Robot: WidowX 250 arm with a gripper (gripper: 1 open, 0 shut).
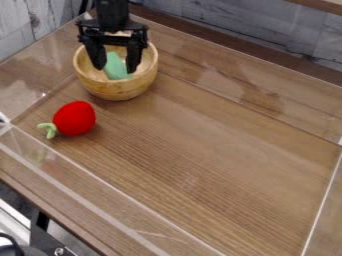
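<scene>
My dark gripper (112, 34) is at the top of the camera view, over a wooden bowl (114, 85). It stands open, its two sides reaching down to either side of the green object in the bowl. A pale green object (115, 66) lies inside the bowl, between and below the fingers. A red round object with a green leafy end (75, 118), like a tomato or radish, lies on the wooden table to the lower left of the bowl.
The wooden tabletop (227, 150) is clear across the middle and right. A grey wall runs along the upper left, and a darker edge crosses the top right.
</scene>
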